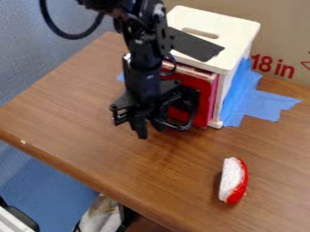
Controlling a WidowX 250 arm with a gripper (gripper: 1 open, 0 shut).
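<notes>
The black robot gripper (130, 116) hangs low over the wooden table, in front of a white box with a red front (208, 92); whether its fingers are open or shut is hard to tell. The box (222, 33) has a dark patch and a slot on top and stands on blue tape (256, 102). A red and white oblong object (233, 179) lies on the table at the lower right, apart from the gripper.
The wooden table (97, 163) is clear at left and centre. Its edge drops to a blue-grey floor at lower left. A cardboard panel (285, 45) stands behind the box at the right.
</notes>
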